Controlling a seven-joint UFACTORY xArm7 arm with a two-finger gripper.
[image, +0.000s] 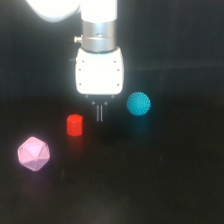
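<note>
To the left of the gripper's fingers, a small red block (75, 125) rests on the dark surface. A round blue ball (138, 103) lies to the right of them. Farther down on the left sits a pink faceted ball (34, 153). Between the red block and the blue ball hangs my white gripper (99, 114), pointing down. Its two thin fingers stand close together with a narrow gap, and nothing shows between them. Whether this is fully shut is too small to tell. No object touches the fingers as far as shows.
The black surface (150, 180) is bare across the front and the right side. A white arm link (54, 8) comes in at the top left. No walls or containers show.
</note>
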